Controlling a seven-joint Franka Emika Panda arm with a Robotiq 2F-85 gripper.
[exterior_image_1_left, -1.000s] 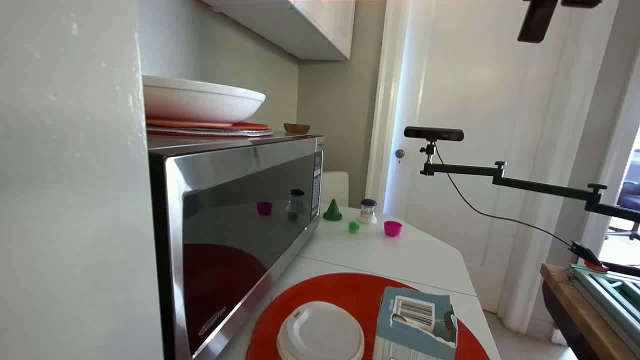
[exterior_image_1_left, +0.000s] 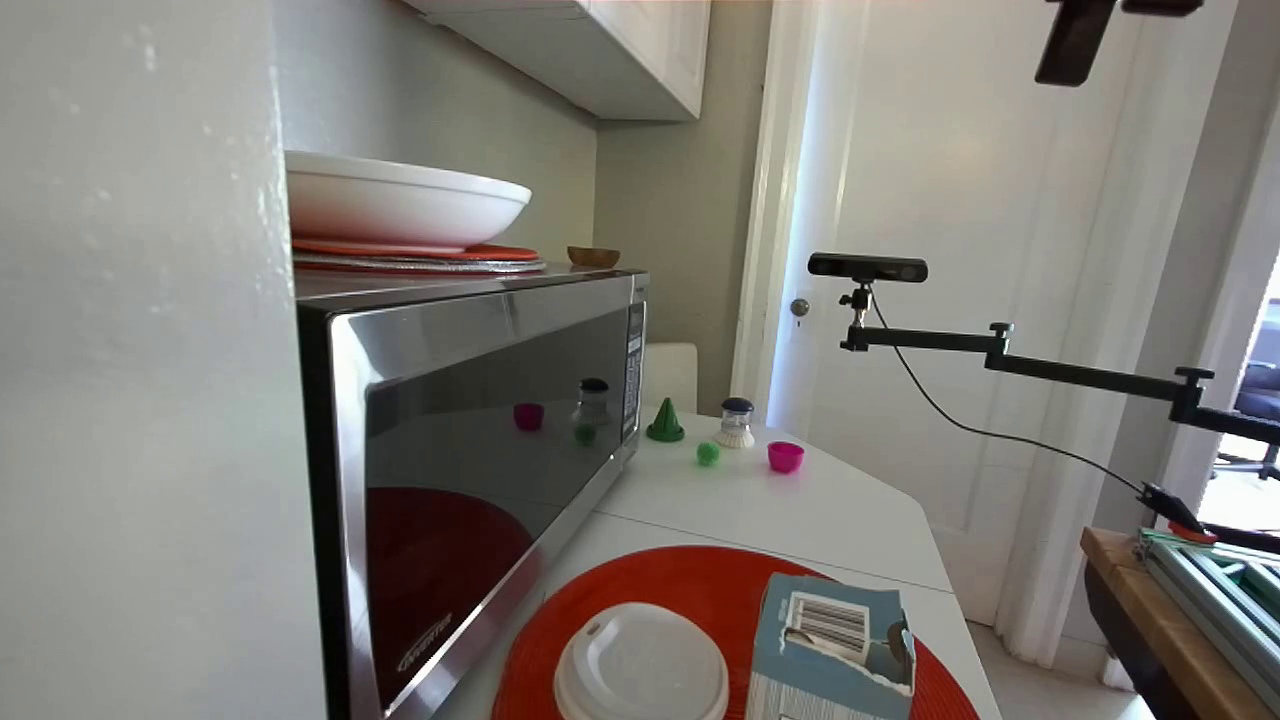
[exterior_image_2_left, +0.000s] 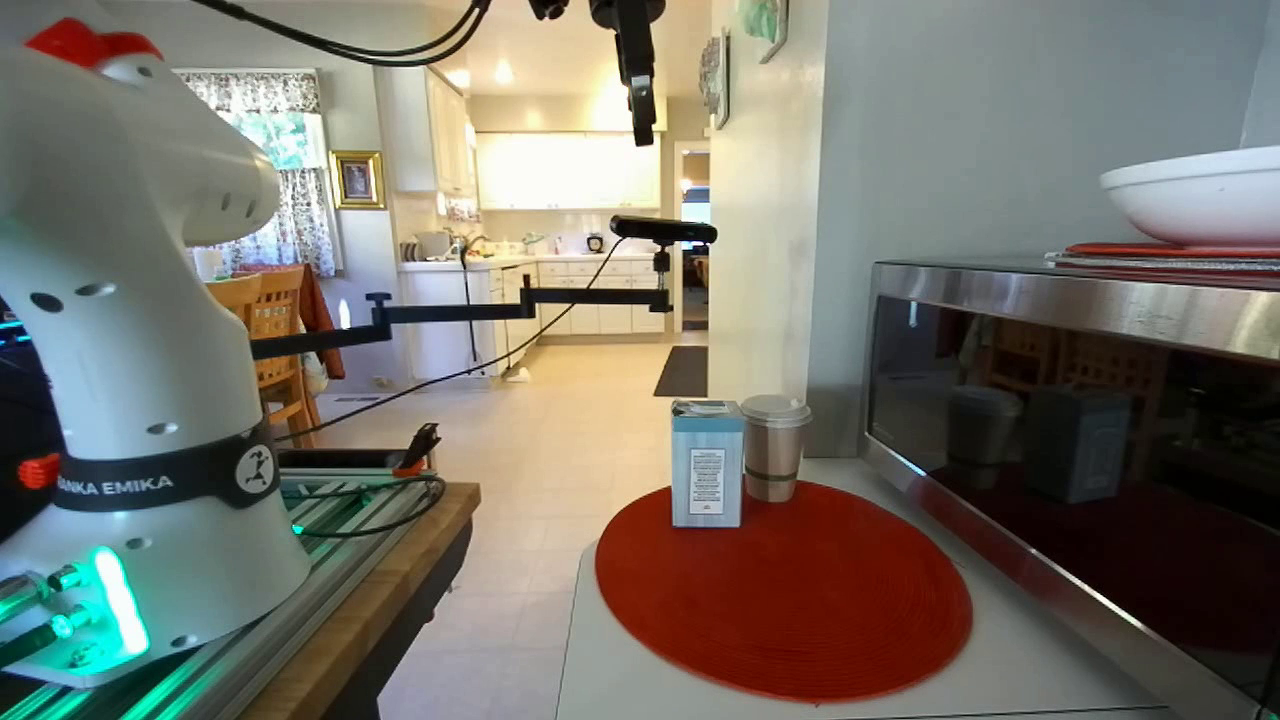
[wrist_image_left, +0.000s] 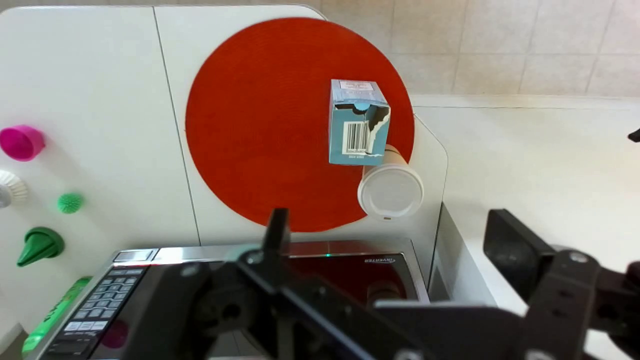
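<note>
My gripper stands open with its dark fingers wide apart and nothing between them. In the second exterior view part of the gripper hangs at the top, high above the table and clear of everything on it. A blue box (exterior_image_2_left: 707, 468) with a torn top stands upright on the round red mat (exterior_image_2_left: 792, 612). Close beside the box, a paper cup (exterior_image_2_left: 770, 462) with a white lid stands near the mat's edge. In the wrist view the box (wrist_image_left: 358, 129) partly covers the cup's side, while the cup's lid (wrist_image_left: 391, 191) shows fully.
A microwave (exterior_image_1_left: 480, 444) borders the table, with a white bowl (exterior_image_1_left: 396, 198) on top. At the far end sit a green cone (exterior_image_1_left: 666, 422), a green spiky ball (exterior_image_1_left: 708, 454), a pink cup (exterior_image_1_left: 785, 456) and a dark-topped brush (exterior_image_1_left: 737, 422). Much of the mat is bare.
</note>
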